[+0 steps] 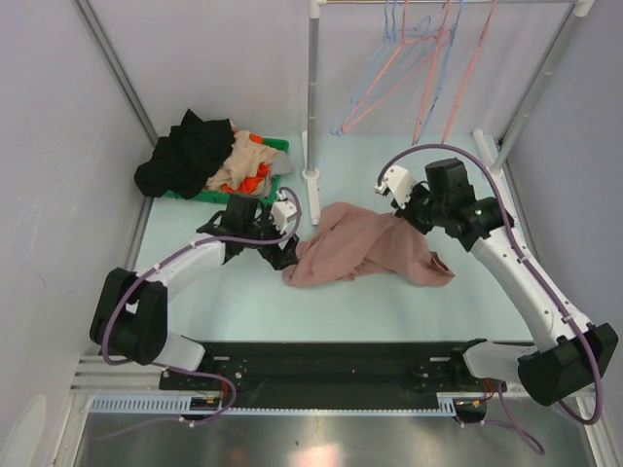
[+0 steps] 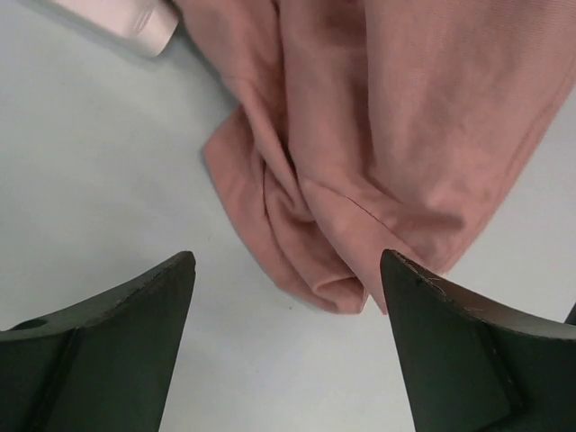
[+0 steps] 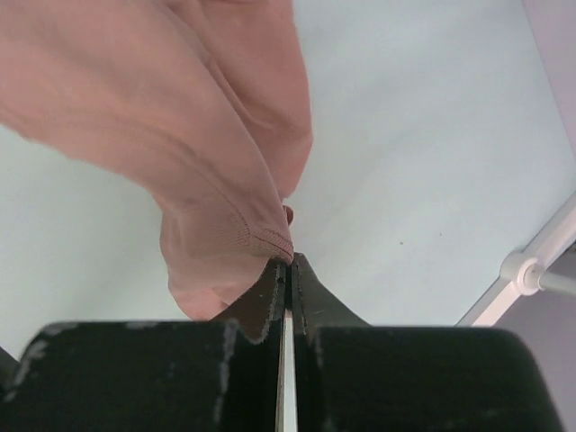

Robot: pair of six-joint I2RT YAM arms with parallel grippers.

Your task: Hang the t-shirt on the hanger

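Observation:
The pink t-shirt [image 1: 350,253] lies crumpled on the table, its right part lifted by my right gripper [image 1: 414,219], which is shut on a bunched corner, as the right wrist view [image 3: 288,265] shows. My left gripper [image 1: 287,253] hovers at the shirt's left end; in the left wrist view its fingers [image 2: 108,351] stand open, apart, with the fabric [image 2: 342,180] just beyond them and none visibly held.
Blue and pink hangers [image 1: 425,68] hang from the white rail [image 1: 438,3] at the back. A green bin of clothes [image 1: 200,161] is at the back left. Bare table [image 1: 214,302] is free in front.

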